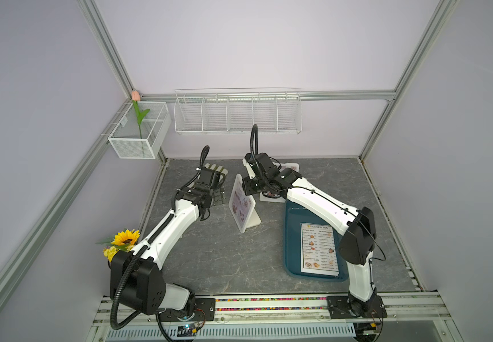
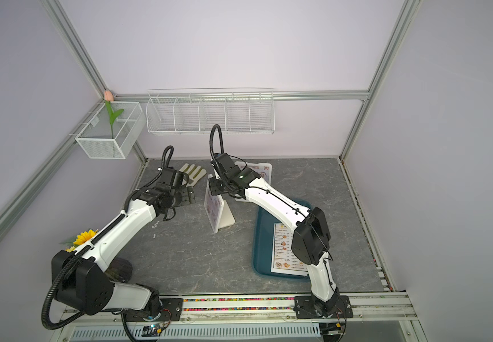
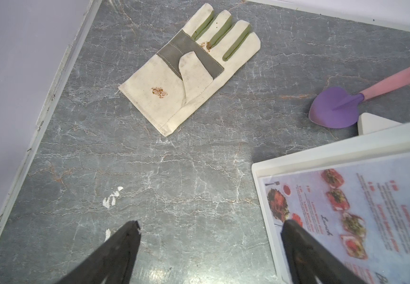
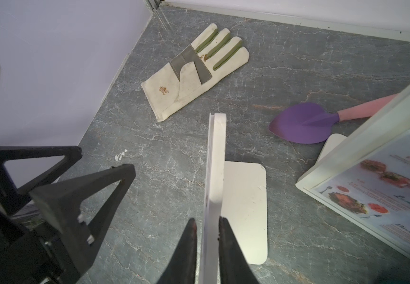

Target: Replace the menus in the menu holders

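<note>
A white menu holder stands upright mid-table, its menu facing left. In the right wrist view my right gripper straddles this holder's narrow edge, fingers drawn in close with the frame between them; its contact is blurred. The left gripper is open to the left of the holder, nothing between its fingers, and the printed menu shows beside it. Behind the right arm is a second holder with a food menu in it. Another menu sheet lies flat in the blue tray.
A work glove lies at the back left. Near the second holder rests a purple trowel with a pink handle. Wire baskets hang on the back wall. The front middle of the table is clear.
</note>
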